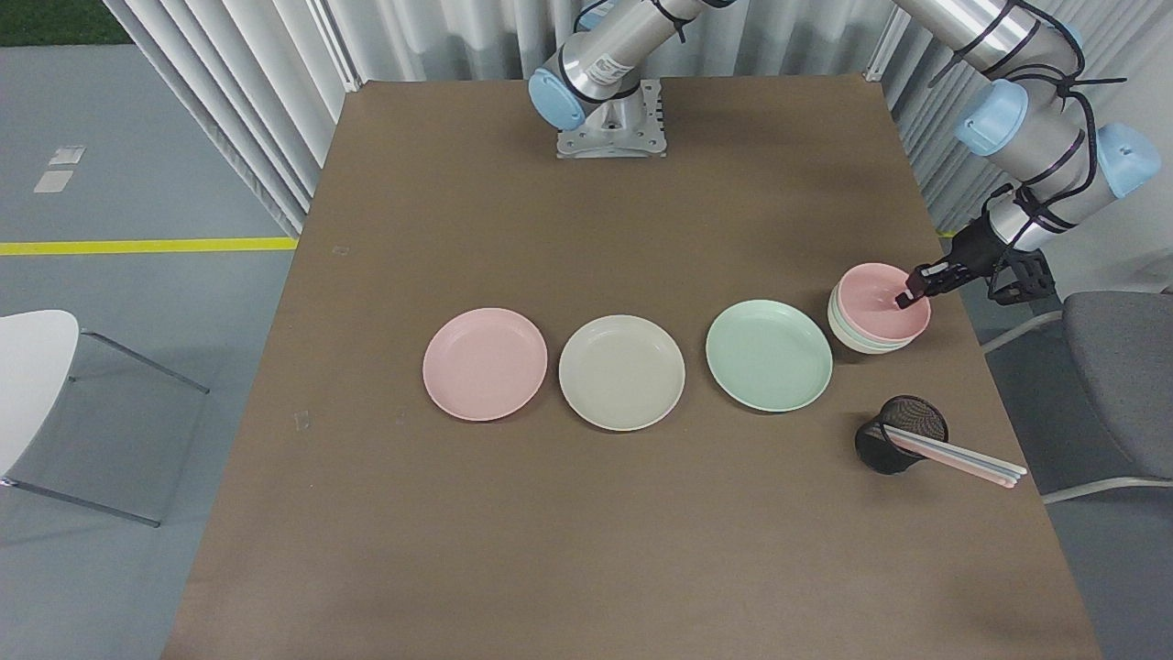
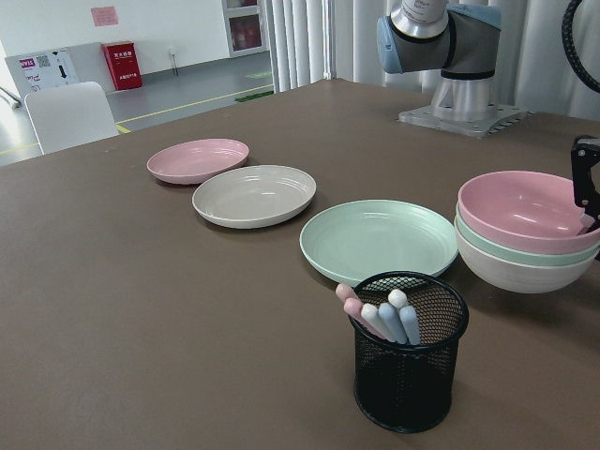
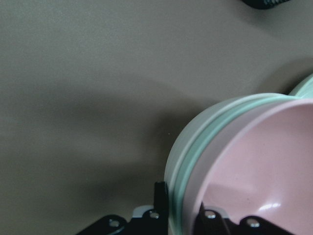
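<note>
A stack of three bowls, pink inside green and white (image 1: 880, 302) (image 2: 525, 274) (image 3: 254, 161), is held slightly above the table's right, just beside the green plate (image 1: 767, 356) (image 2: 375, 239). My gripper (image 1: 908, 295) is at the stack's rim, fingers either side of the nested walls, shut on them. A white plate (image 1: 621, 372) (image 2: 253, 195) and pink plate (image 1: 485, 363) (image 2: 197, 159) lie in a row to the left.
A black mesh cup (image 1: 891, 445) (image 2: 403, 384) with several pink, white and blue sticks stands near the right edge, in front of the bowls. The front and back of the brown table (image 1: 616, 539) are clear. My own arm's base (image 1: 610, 137) is at the back edge.
</note>
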